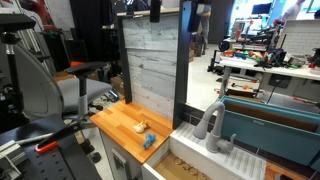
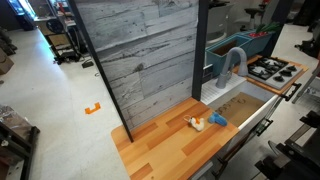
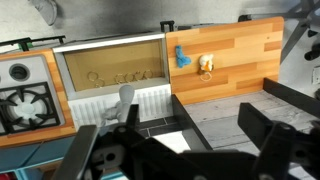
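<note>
High over the counter, my gripper stands open in the wrist view, its dark fingers wide apart and nothing between them. At the top of exterior view 1, parts of the gripper (image 1: 181, 16) come into the picture. Far below, a small blue object (image 3: 183, 57) lies on the wooden counter (image 3: 235, 40) close to the sink. Beside it is a small white and yellow-orange object (image 3: 206, 62), apart from the blue one. Both the blue object (image 2: 216, 119) and the white one (image 2: 196, 124) also show in exterior view 2.
The sink (image 3: 165, 92) has a brown bottom with several rings on it and a grey faucet (image 3: 124, 100) at its edge. A stove (image 3: 28, 107) lies beyond it. A grey plank wall (image 2: 150, 65) and dark post border the counter. Most of the wood is clear.
</note>
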